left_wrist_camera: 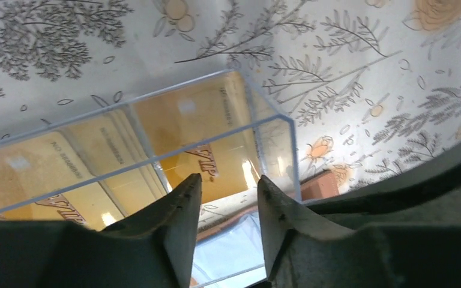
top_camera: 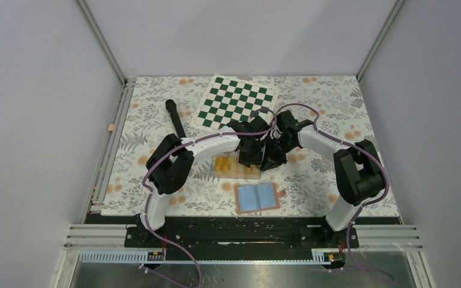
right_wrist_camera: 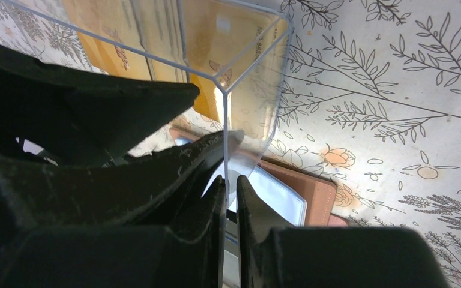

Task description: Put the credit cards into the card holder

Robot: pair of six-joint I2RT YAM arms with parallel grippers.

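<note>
Gold cards (left_wrist_camera: 228, 159) stand in a clear divided box (top_camera: 235, 176), seen from above in the top view. Over the box's right-end compartment, my left gripper is open, its fingertips apart with a gold card beyond them. Whether they touch that card I cannot tell. My right gripper is shut on the thin clear wall at the box's right end. The open card holder (top_camera: 257, 198), brown with two pale-blue pockets, lies flat in front of the box; no card shows in it.
A green-and-white checkerboard (top_camera: 234, 102) lies behind the arms. A black microphone-like object (top_camera: 175, 117) rests at the back left. Both grippers are close together at the box, while the patterned table right of the holder is clear.
</note>
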